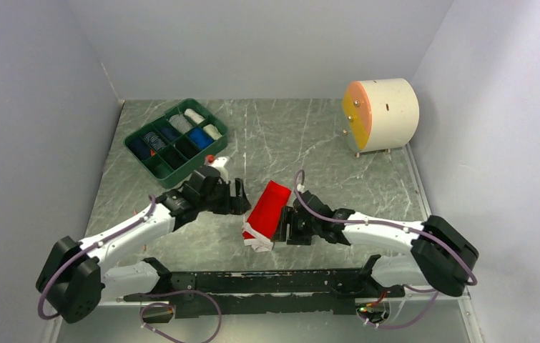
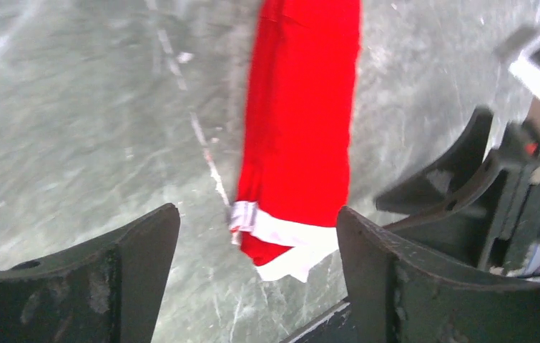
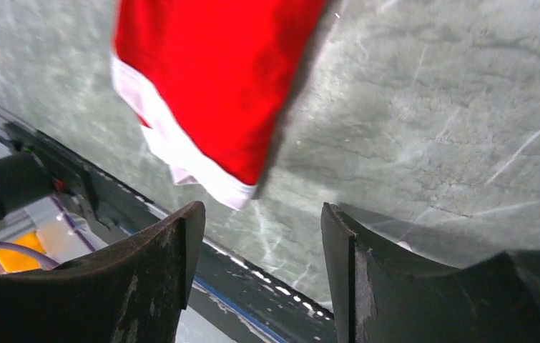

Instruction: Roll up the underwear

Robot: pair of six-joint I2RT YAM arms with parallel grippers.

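Note:
The red underwear [image 1: 269, 204] lies flat as a long folded strip on the marble table, its white waistband at the near end, partly loose; it also fills the middle of the left wrist view [image 2: 299, 114] and the upper left of the right wrist view [image 3: 209, 78]. My left gripper [image 1: 238, 197] stands open above and left of the cloth, nothing between its fingers. My right gripper [image 1: 292, 227] is open just right of the cloth's near end, over bare table, nothing between its fingers.
A green divided box [image 1: 175, 167] with rolled garments sits at back left. A cream drum-shaped cabinet [image 1: 392, 114] stands at back right. The table's middle back is clear. Walls border both sides.

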